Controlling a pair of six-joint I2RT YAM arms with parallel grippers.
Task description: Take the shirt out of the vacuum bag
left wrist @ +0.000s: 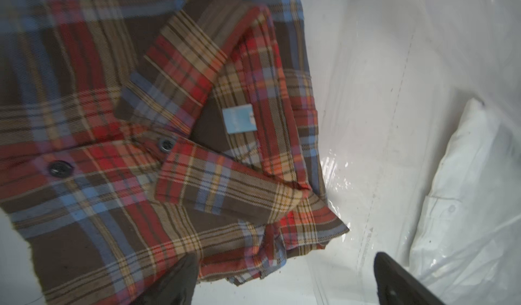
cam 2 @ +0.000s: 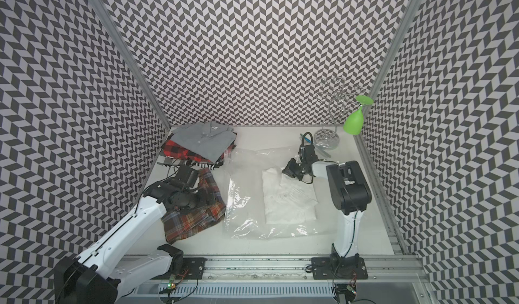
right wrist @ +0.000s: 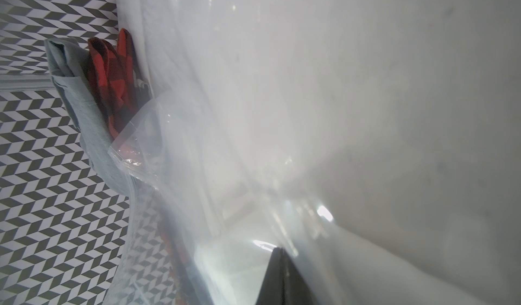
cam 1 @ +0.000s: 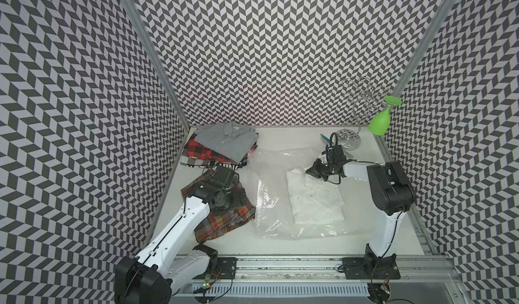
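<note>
A folded white shirt (cam 1: 315,201) lies inside a clear plastic bag (cam 1: 270,223) at the middle of the table. My right gripper (cam 1: 310,171) is at the bag's upper part, above the shirt's top edge, shut among the glossy plastic in the right wrist view; what lies between its fingertips is hidden. My left gripper hangs open over the brown plaid shirt (left wrist: 108,207) left of the bag, with its fingers wide apart and nothing held.
A stack of grey (cam 1: 227,139) and red checked shirts sits at the back left. A metal stand (cam 1: 348,139) with a green cup (cam 1: 381,121) stands at the back right. Bare table shows at the back middle.
</note>
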